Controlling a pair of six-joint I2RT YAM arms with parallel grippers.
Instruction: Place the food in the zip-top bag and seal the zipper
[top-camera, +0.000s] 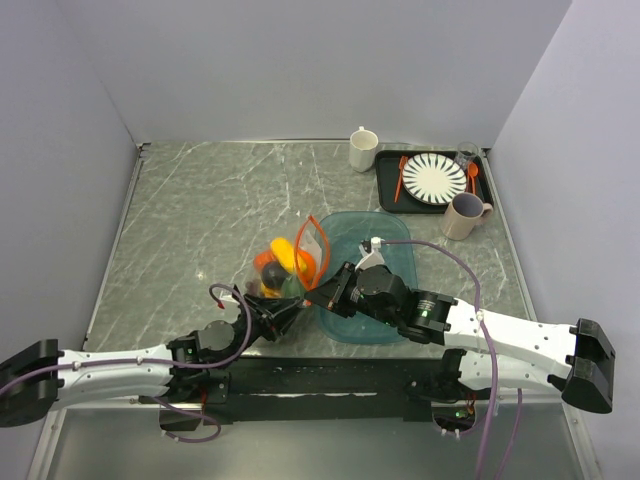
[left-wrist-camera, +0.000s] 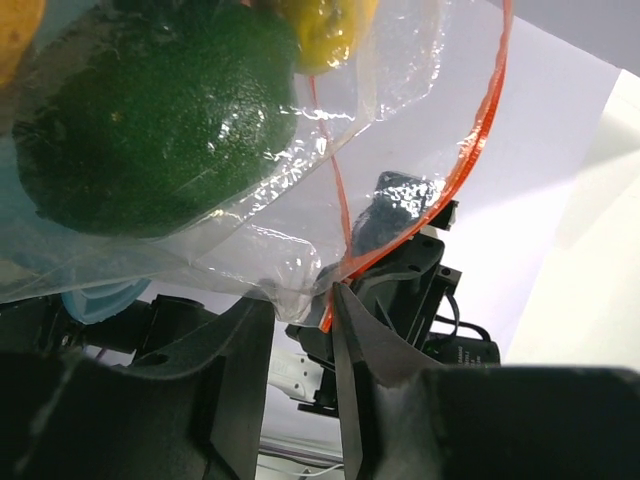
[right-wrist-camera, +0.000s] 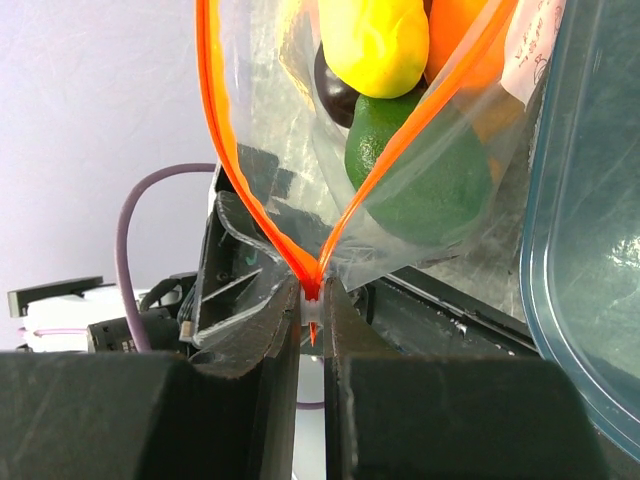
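Note:
The clear zip bag with orange zipper holds food: a yellow fruit, a green one, a dark one and orange ones. My right gripper is shut on the bag's zipper at its lower end, where both orange strips meet. My left gripper is right beside it at the same bag corner, its fingertips around a clear plastic edge, only slightly apart; whether they grip it is unclear. The bag's upper part stands open.
A teal container lies right of the bag. At the back are a white mug, a black tray with plate and utensils, and a beige mug. The left table is clear.

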